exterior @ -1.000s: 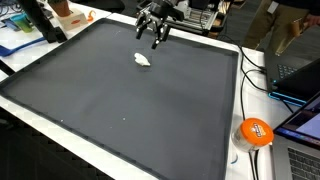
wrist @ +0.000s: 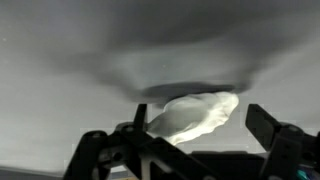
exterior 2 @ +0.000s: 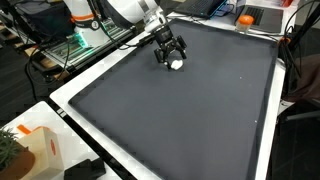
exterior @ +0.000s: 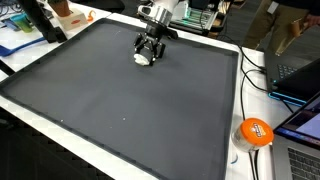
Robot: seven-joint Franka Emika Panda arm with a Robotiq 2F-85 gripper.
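A small white object lies on the dark tabletop near the robot's base; what it is cannot be made out. My gripper is low over the table, right at the object, with its fingers spread. In the wrist view the white object shows between the two dark fingers, nearer the left one. The gripper stands open and does not clasp it. A soft shadow falls on the grey surface beyond the object.
An orange-topped white container stands off the table's right edge, near laptops. Most of the dark tabletop is bare. Clutter, including a blue item, lies beyond the far left edge.
The arm has come down and toward the white object, from behind it to right over it. The object looks to be in the same place.
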